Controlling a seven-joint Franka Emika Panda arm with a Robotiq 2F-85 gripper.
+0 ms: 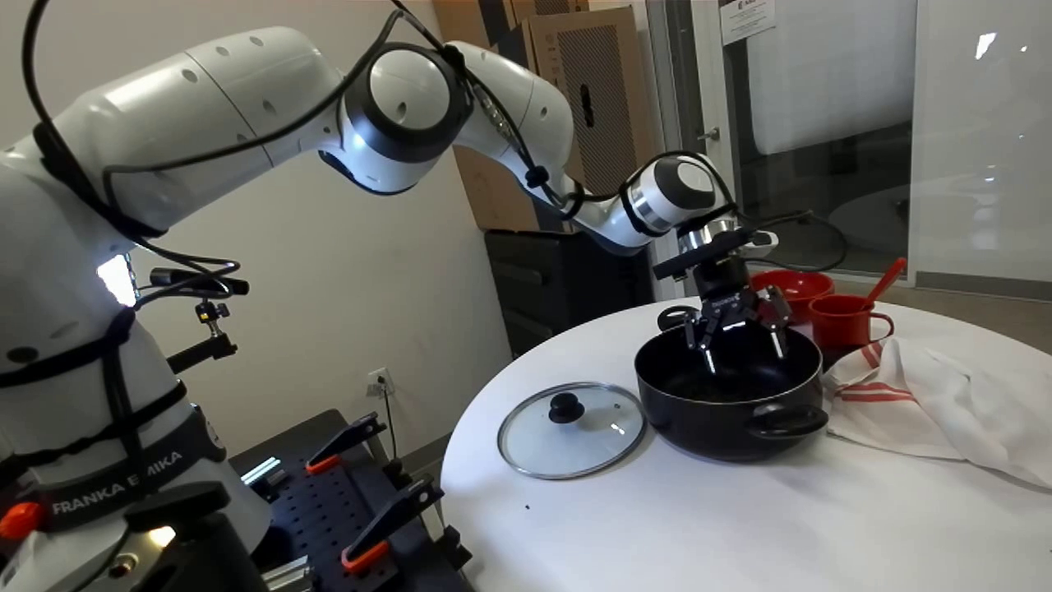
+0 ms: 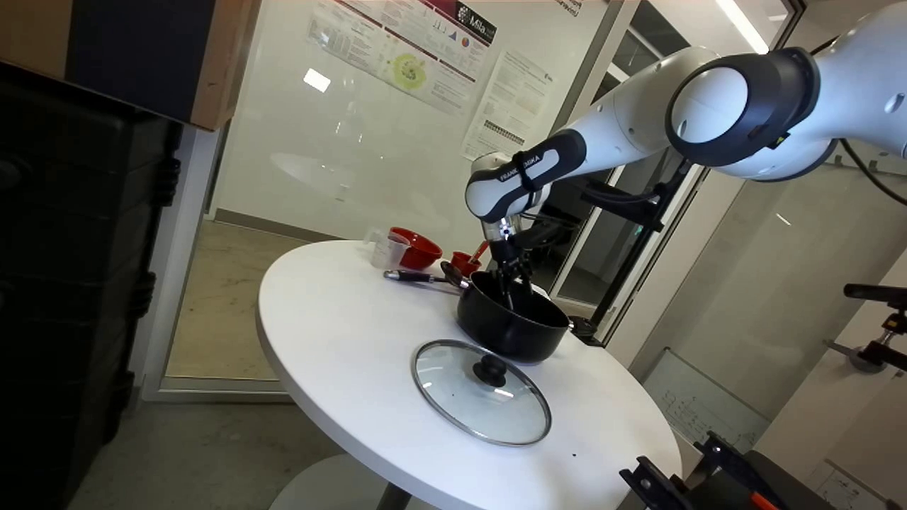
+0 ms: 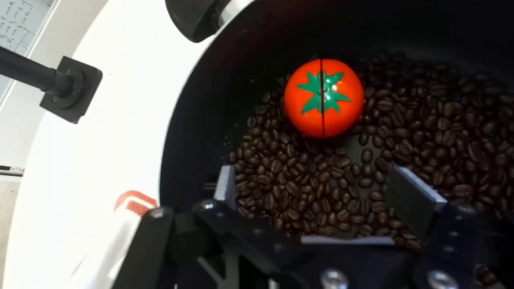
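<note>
A black pot (image 1: 725,419) stands without its lid on the round white table. Inside it, the wrist view shows dark coffee beans (image 3: 308,192) spread over the bottom and an orange-red toy tomato (image 3: 323,98) with a green leaf mark and a seam down its middle. My gripper is over the beans, its two fingers wide apart and nothing between them. The tomato lies beyond the fingertips, apart from them. In exterior view 1 my gripper points down into the pot's opening; the pot's wall hides the tomato there.
The glass lid (image 1: 572,431) lies flat beside the pot. A white towel with red stripes (image 1: 937,404) lies on its other side. Behind are a red bowl (image 1: 795,286) and a red mug (image 1: 843,321). A clear measuring cup (image 2: 389,251) stands near the bowl. The table's front is clear.
</note>
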